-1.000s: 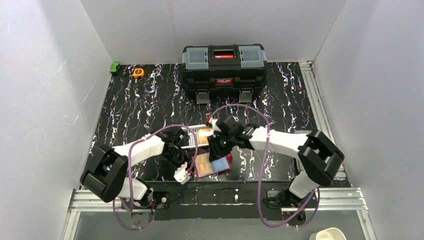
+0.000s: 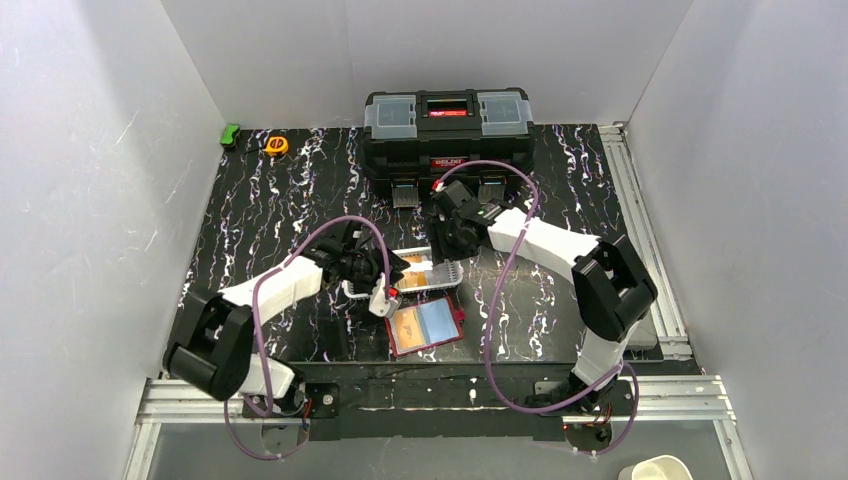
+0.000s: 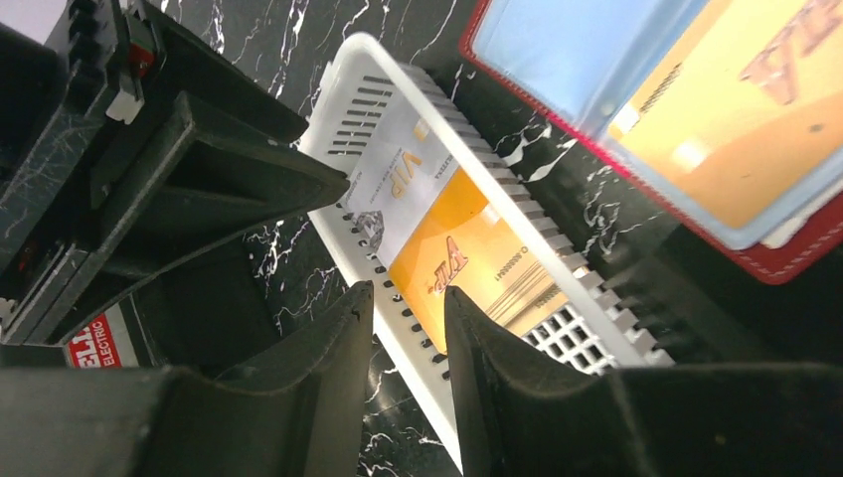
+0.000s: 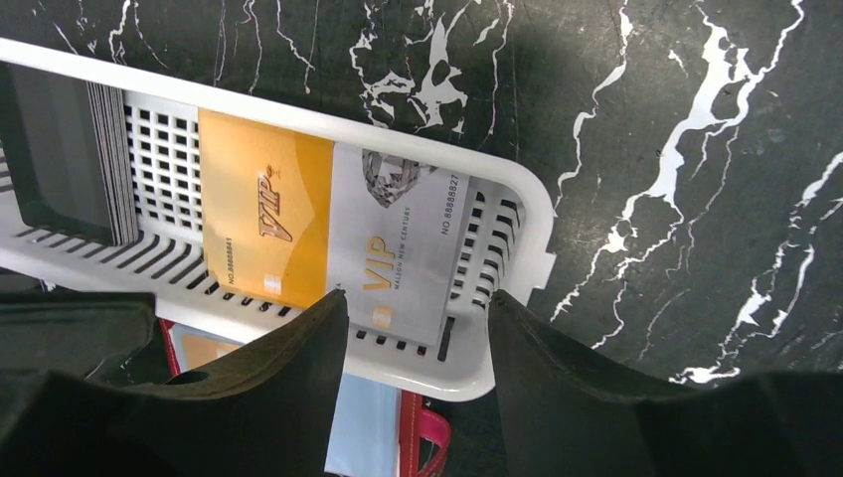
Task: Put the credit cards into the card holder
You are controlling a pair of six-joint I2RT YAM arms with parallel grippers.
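Observation:
A red-edged card holder point(image 2: 460, 316) lies open at the front of the table, with a gold card point(image 3: 736, 109) in one clear pocket and pale blue point(image 4: 363, 427) showing in the other half. Behind it, a white basket point(image 4: 522, 199) contains a gold VIP card point(image 4: 263, 248) and a silver-white VIP card point(image 4: 398, 253), side by side. Part open and empty, my left gripper hangs over the basket near the gold card. My right gripper is also parted with nothing between its fingers, above the silver-white card's end of the basket.
A black toolbox point(image 2: 448, 140) stands at the back. An orange tape measure point(image 2: 276, 146) and a green object point(image 2: 230, 135) sit far left. Both grippers are close together over the basket. A flat grey object lies on the table to the right, partly hidden under the right arm.
My right gripper has moved from over the card holder back to the basket's right end. The left gripper has moved right and back, over the basket.

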